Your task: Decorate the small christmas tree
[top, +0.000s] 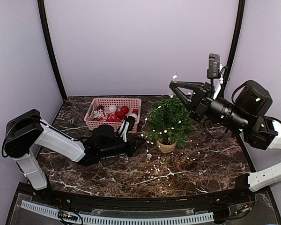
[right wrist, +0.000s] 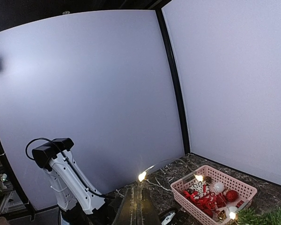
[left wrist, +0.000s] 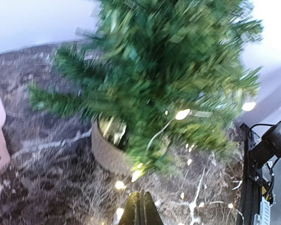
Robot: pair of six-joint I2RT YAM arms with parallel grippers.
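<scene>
The small green tree stands in a pot on the marble table. A string of small lights drapes over its lower branches and onto the table. My left gripper is shut, low at the pot's left front, with nothing clearly between its fingers. My right gripper is raised over the tree, shut, with a lit strand at its tips; whether it is pinched there is hard to tell.
A pink basket of red and white ornaments sits at the back left. The front of the table holds only scattered lights. Walls enclose the back and sides.
</scene>
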